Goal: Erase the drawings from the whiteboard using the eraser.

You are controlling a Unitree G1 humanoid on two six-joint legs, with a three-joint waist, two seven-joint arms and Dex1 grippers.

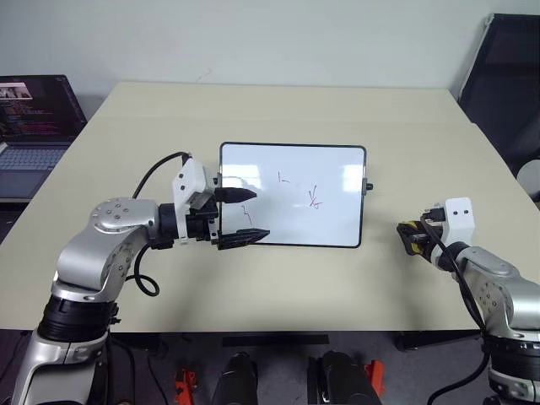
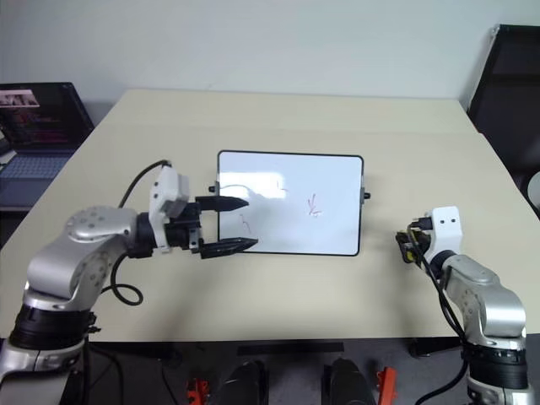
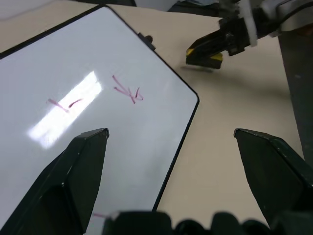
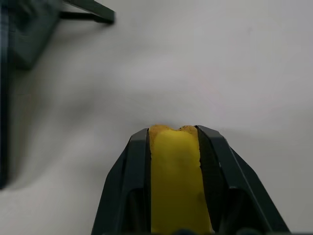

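A yellow eraser (image 4: 177,183) is pinched between both fingers of my right gripper, to the right of the board. In the left wrist view the eraser's dark underside shows just above the table, a thin shadow below it. The whiteboard (image 1: 287,219) lies flat mid-table inside a black frame. Red pen marks (image 1: 315,197) are on its right half, with fainter ones near the middle and lower left. My left gripper (image 1: 245,217) hovers over the board's left edge, wide open and empty, hiding part of that side.
Small black clips (image 1: 369,186) stick out from the board's sides. Bare table (image 1: 388,287) lies between the board and my right arm and along the front. A laptop (image 1: 38,126) stands at the far left.
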